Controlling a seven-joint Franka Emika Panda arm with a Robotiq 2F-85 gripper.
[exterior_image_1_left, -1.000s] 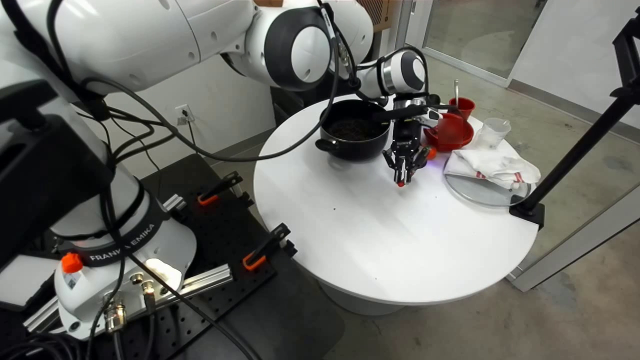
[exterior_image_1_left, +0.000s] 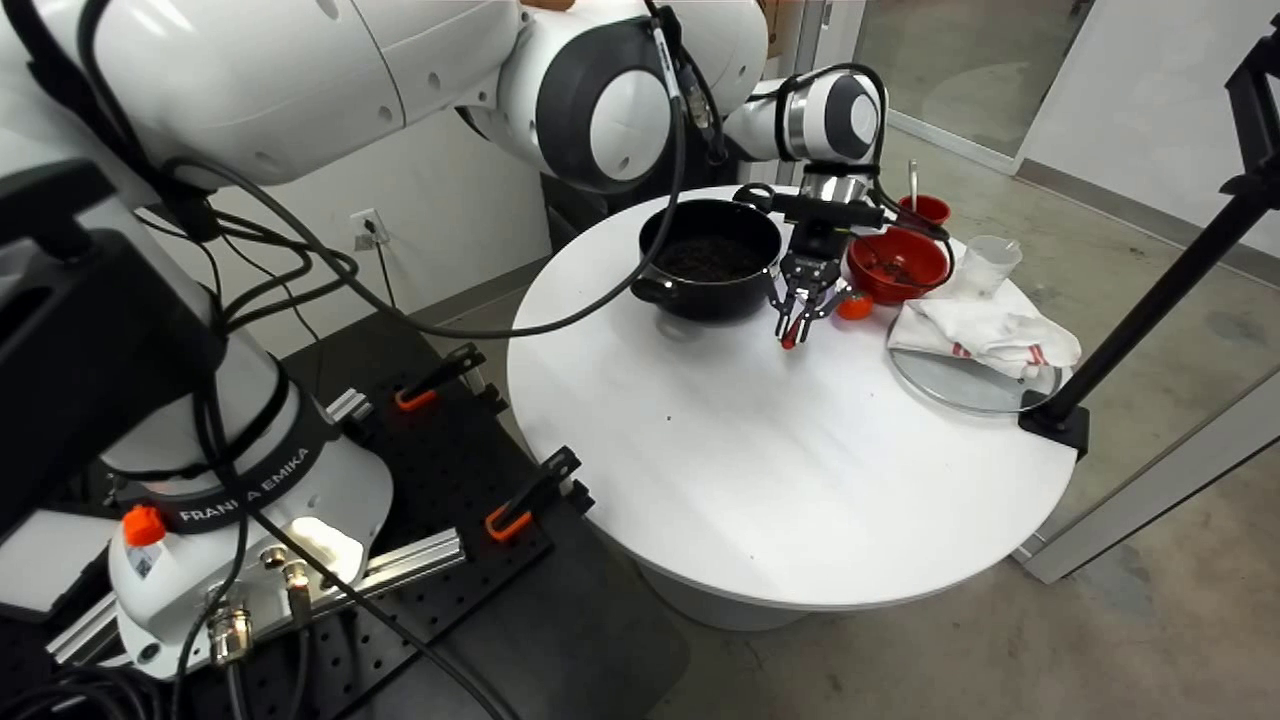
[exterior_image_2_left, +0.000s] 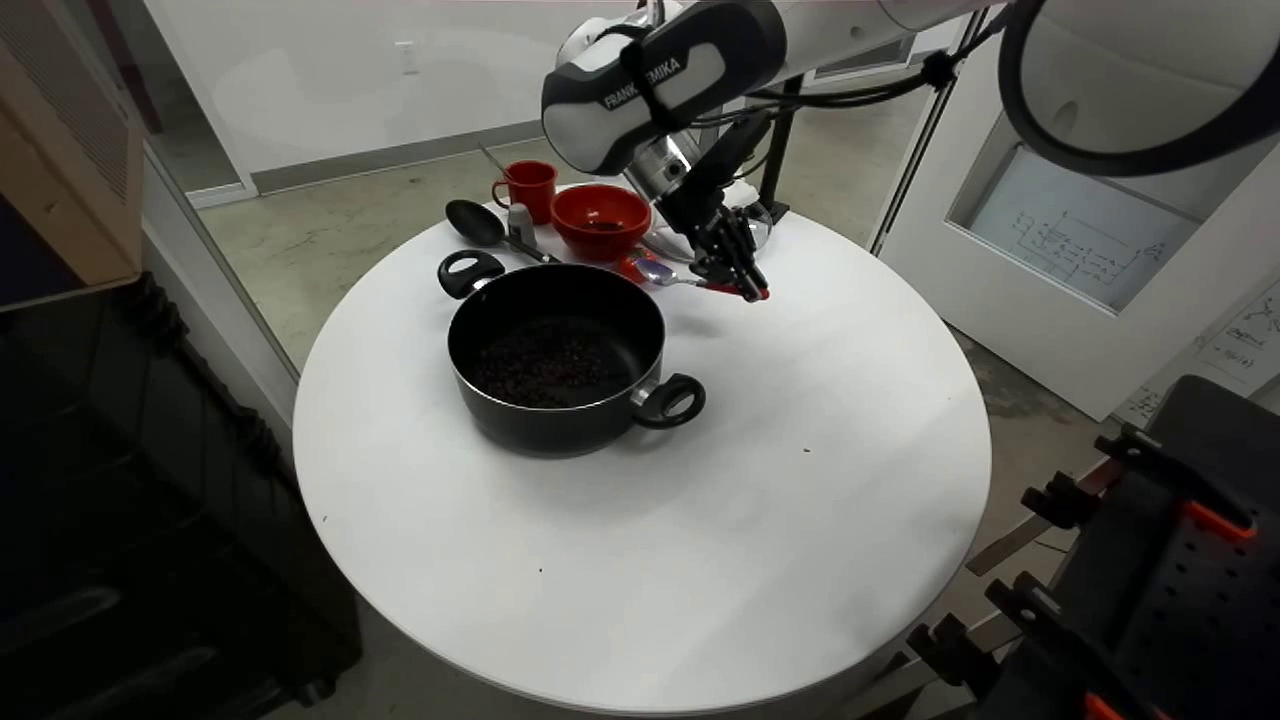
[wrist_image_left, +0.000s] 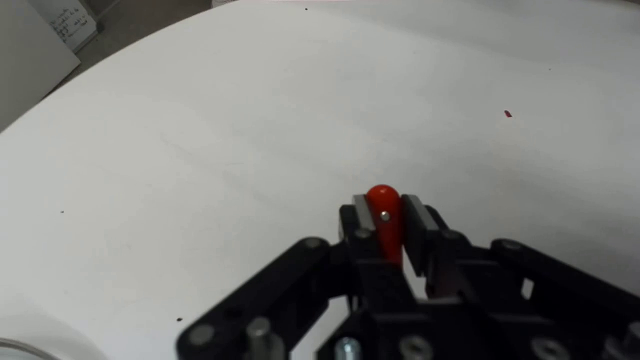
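My gripper is shut on the red handle (wrist_image_left: 390, 231) of a spoon, whose end pokes out between the finger pads. In exterior view 2 the spoon's metal bowl (exterior_image_2_left: 656, 272) points left from the gripper (exterior_image_2_left: 752, 286), toward the red bowl (exterior_image_2_left: 600, 223). Exterior view 1 has the gripper (exterior_image_1_left: 794, 326) low over the white table, just right of the black pot (exterior_image_1_left: 710, 266). Dark small pieces lie inside the pot, and some also lie in the red bowl. Whether the spoon touches the table is hard to tell.
Behind the pot lie a black ladle (exterior_image_2_left: 475, 222) and a red mug (exterior_image_2_left: 528, 190). A clear cup (exterior_image_1_left: 990, 264) and a white cloth (exterior_image_1_left: 986, 336) on a glass lid (exterior_image_1_left: 978, 382) stand at the right. An orange-red object (exterior_image_1_left: 854, 307) sits by the bowl. The table's front half is clear.
In exterior view 1, my gripper has moved back and slightly left, away from the table's front. Its wrist has shifted up and right, and more of the red handle shows.
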